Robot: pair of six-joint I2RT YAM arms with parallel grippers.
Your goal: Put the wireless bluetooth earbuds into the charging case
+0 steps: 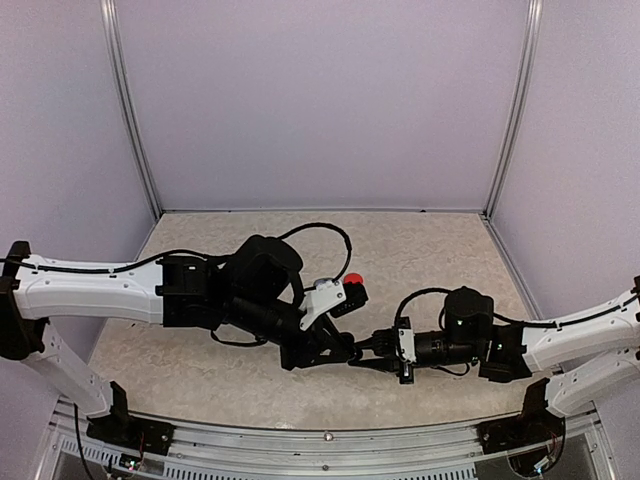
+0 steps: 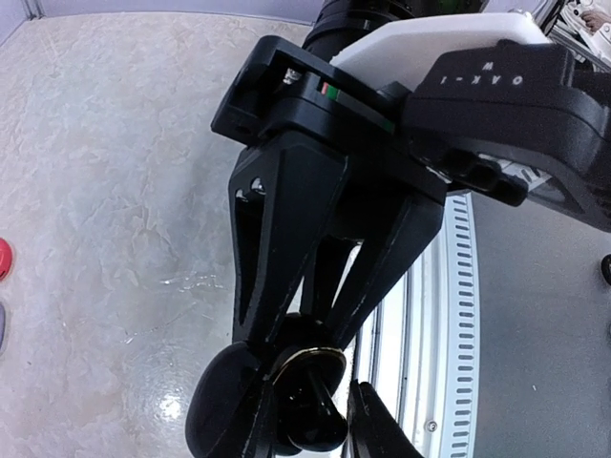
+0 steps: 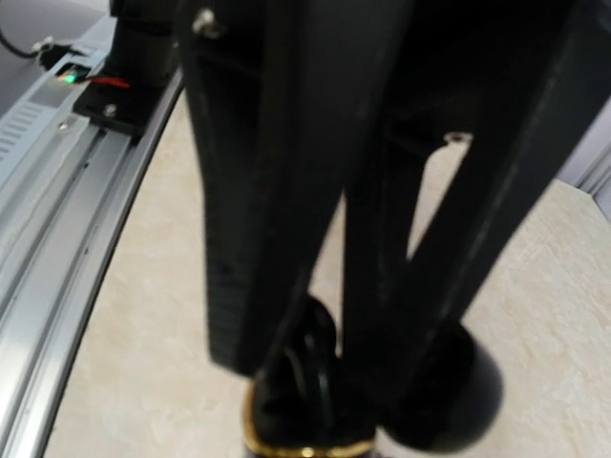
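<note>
The black charging case with gold rim, seen also as the dark case [image 3: 449, 391] in the right wrist view, is held in the air by my right gripper [image 1: 362, 350], shut on it. In the left wrist view a black earbud [image 2: 315, 429] sits at the case's gold-ringed opening; how far it is seated is unclear. My left gripper is at that earbud and the opening, its fingertips part open; whether they touch the earbud is unclear. In the top view both grippers meet at the centre, hiding much of the case.
A red round object [image 1: 354, 279] lies behind the grippers on the beige table [image 1: 220, 380]. The aluminium rail [image 1: 330, 430] runs along the front edge. The table's back and left front are clear.
</note>
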